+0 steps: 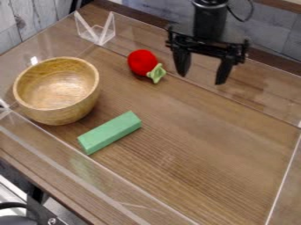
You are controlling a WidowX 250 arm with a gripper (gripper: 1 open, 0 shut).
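Observation:
My gripper (207, 58) is at the upper middle, a dark body with two fingers pointing down and spread apart over bare wood, with nothing seen between them. To its left lies a red round object with a pale green top (143, 62). A large wooden bowl (55, 92) sits at the left, and a green block (108, 133) lies in the lower left middle.
A white wire-like holder (97, 29) stands at the upper left. The wooden table (212, 158) is clear across the middle and right. A back edge with a grey wall runs along the top right.

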